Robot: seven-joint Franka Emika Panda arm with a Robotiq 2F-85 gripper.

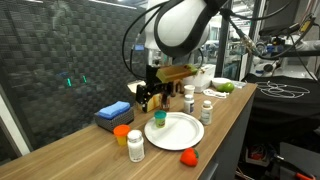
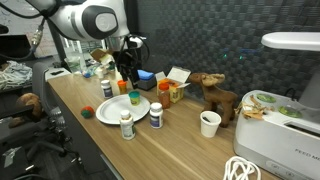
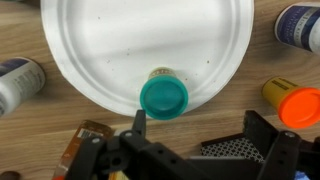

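A small green cup (image 1: 159, 117) stands upright on the white plate (image 1: 183, 133), close to its rim. Seen from above in the wrist view, the round green cup (image 3: 164, 98) lies near the lower rim of the plate (image 3: 215, 28). My gripper is open, its two dark fingers wide apart at the bottom of that view. Nothing is held between them. In the first exterior view the gripper (image 1: 155, 99) hangs just above the cup, clear of it. The second exterior view also shows the cup (image 2: 134, 98) on the plate, below the gripper.
Around the plate stand white bottles (image 1: 136, 146), an orange cup (image 1: 121, 133) and a red strawberry-like item (image 1: 189, 157). A blue cloth (image 1: 113, 109) lies behind. In the second exterior view, a brown toy animal (image 2: 215, 96) and white cup (image 2: 209, 123) stand beyond. The front-left table is clear.
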